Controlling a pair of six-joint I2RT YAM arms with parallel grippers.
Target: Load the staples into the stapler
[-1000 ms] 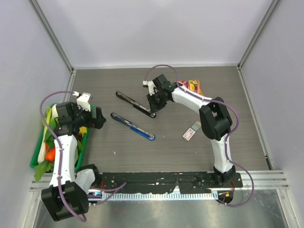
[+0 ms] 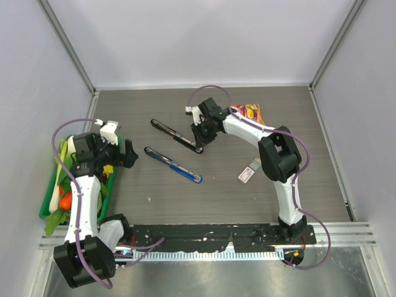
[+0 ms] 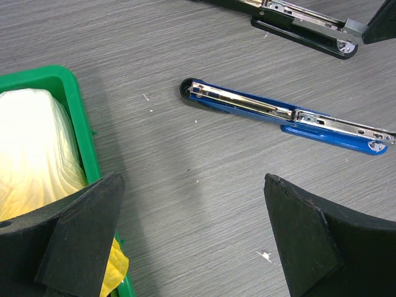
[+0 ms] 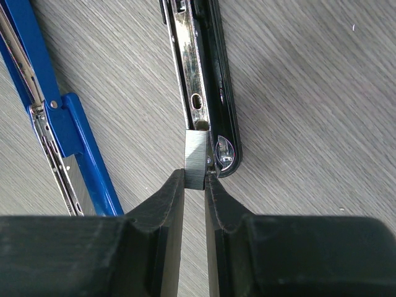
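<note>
A black stapler [image 2: 172, 133] lies opened flat on the table, its metal channel exposed. My right gripper is shut on a staple strip [image 4: 195, 154], held at the end of that channel beside the round anvil end. A blue stapler [image 2: 173, 164] lies opened nearer the front, parallel to the black one. My left gripper stands open above the table beside the green basket, nothing between its fingers. A small box of staples [image 2: 246, 174] lies at the front right, with a grey piece beside it.
The green basket [image 3: 83, 133] of vegetables fills the left edge. A colourful snack bag [image 2: 251, 111] lies at the back right, partly behind the right arm. The table's front middle and far right are clear.
</note>
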